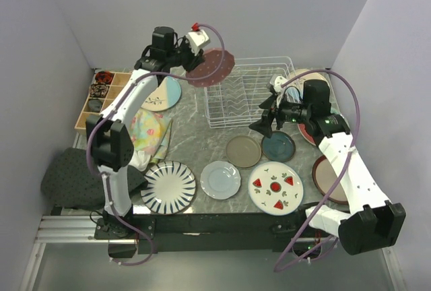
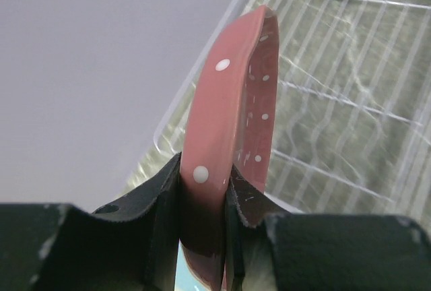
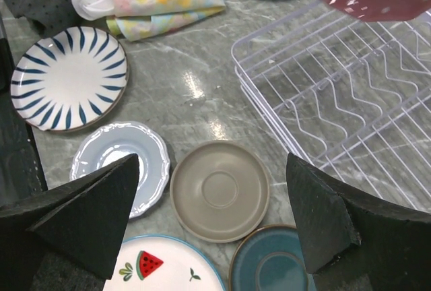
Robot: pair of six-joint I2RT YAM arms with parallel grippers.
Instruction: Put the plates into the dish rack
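A reddish plate with white dots point(image 1: 219, 62) is tilted in the air at the left end of the white wire dish rack point(image 1: 214, 124). My left gripper is shut on this plate, its fingers against both faces near the lower edge in the left wrist view. No plate stands in the visible wire slots. My right gripper is open with nothing between its fingers, above the counter by the rack's front. Below it lie a grey-brown plate point(image 3: 221, 163) and a dark teal plate point(image 3: 269, 257).
Along the front lie a blue-striped plate point(image 1: 168, 188), a pale blue plate point(image 1: 220, 180) and a watermelon plate point(image 1: 275, 200). A brown-rimmed plate point(image 1: 328, 178) is at the right. A floral cloth point(image 1: 147, 129) and a wooden organizer point(image 1: 116, 83) occupy the left.
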